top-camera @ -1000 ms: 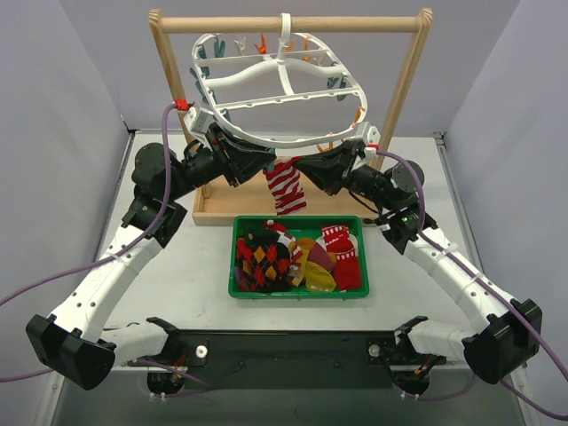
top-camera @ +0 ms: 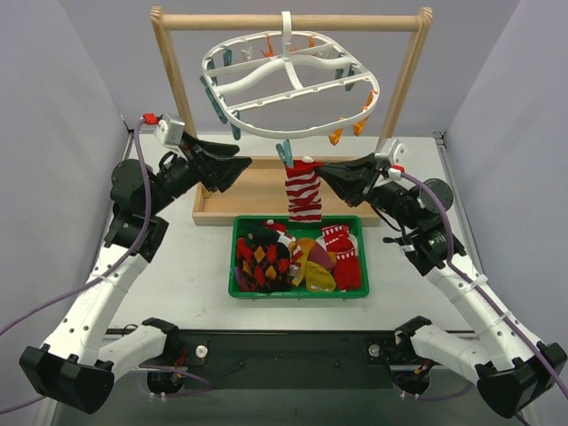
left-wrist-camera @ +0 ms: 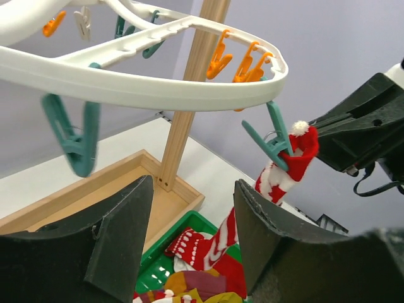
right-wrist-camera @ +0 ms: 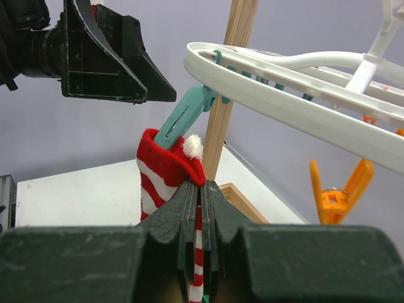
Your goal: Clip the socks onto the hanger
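Note:
A red and white striped sock (top-camera: 303, 193) with a white pompom hangs at a teal clip (right-wrist-camera: 180, 118) on the front of the white hanger (top-camera: 293, 129); the clip's lower end is in the sock's cuff (left-wrist-camera: 304, 149). My right gripper (top-camera: 315, 167) is shut on the sock's cuff, as the right wrist view shows (right-wrist-camera: 202, 189). My left gripper (top-camera: 235, 167) stands apart to the left of that clip, its fingers spread with nothing between them (left-wrist-camera: 189, 208).
A green tray (top-camera: 300, 295) of mixed socks lies below, in front of a wooden box (top-camera: 204, 209). The wooden frame (top-camera: 408, 58) holds the hanger. Other teal and orange clips hang round the ring. White table is clear at both sides.
My left gripper has pulled away leftward from the clip. My right gripper has moved rightward with the sock, and the clip with it.

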